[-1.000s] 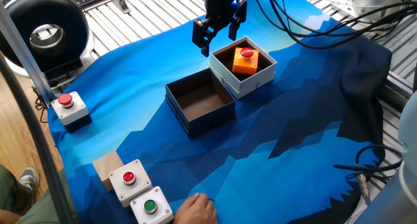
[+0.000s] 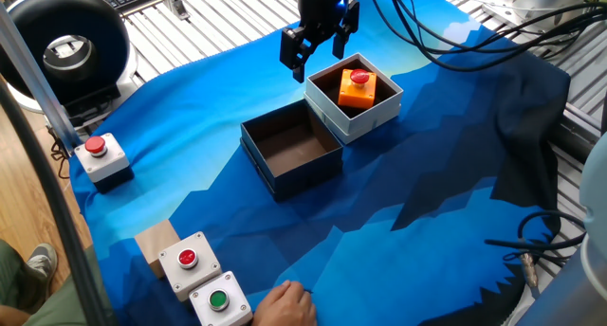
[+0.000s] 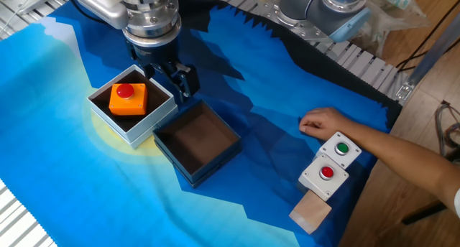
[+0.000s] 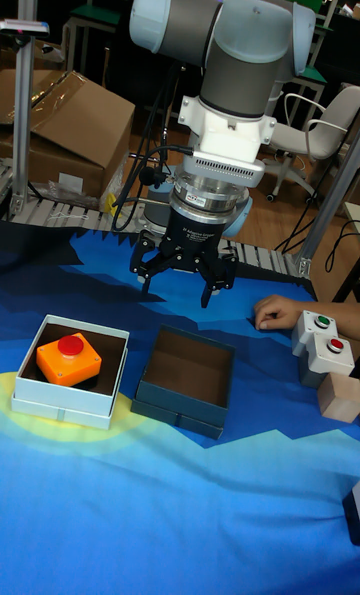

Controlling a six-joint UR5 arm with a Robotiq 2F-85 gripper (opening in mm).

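Observation:
An orange block with a red push button (image 2: 358, 89) rests inside the light grey box (image 2: 353, 127), tilted a little against its wall. Beside that box stands a dark box (image 3: 218, 158), empty, with a brown inside. My gripper (image 4: 177, 294) hangs above the table with its two fingers spread apart and nothing between them. In the third exterior view it appears behind the boxes, near the gap between them; it touches neither as far as I can see.
A person's hand (image 3: 322, 123) lies on the cloth near a green-button box (image 3: 338, 151), a red-button box (image 3: 323, 176) and a wooden block (image 3: 310, 212). Another red-button box (image 2: 101, 159) stands at the cloth's edge. Cables (image 2: 493, 56) hang near the arm. Bare cloth surrounds the boxes.

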